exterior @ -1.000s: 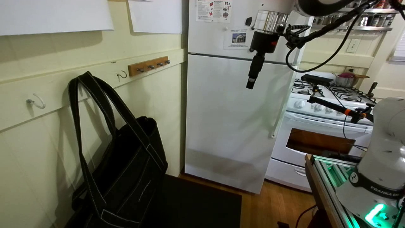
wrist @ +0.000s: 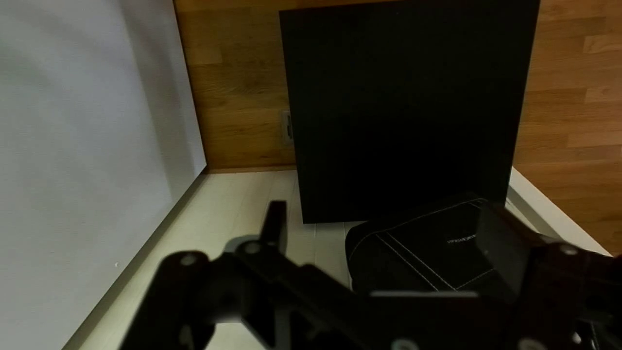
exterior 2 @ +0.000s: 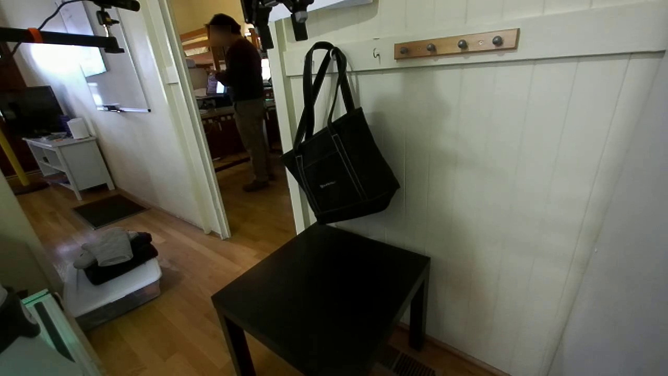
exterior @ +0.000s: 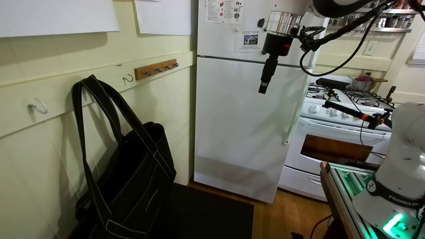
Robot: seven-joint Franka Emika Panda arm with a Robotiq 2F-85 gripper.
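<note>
A black tote bag with white stitching hangs by its handles on the wall at the left of exterior view 1. In exterior view 2 the same bag hangs tilted, its bottom corner close to the black table. My gripper points down in front of the fridge, well apart from the bag. Its two fingers show at the top of exterior view 2, spread apart with nothing between them. The wrist view looks down on the table and part of the bag.
A wooden peg rack and an empty wall hook are on the wall board. The white fridge stands behind my gripper, and a stove stands right of it. The table top is bare. A person stands beyond the doorway.
</note>
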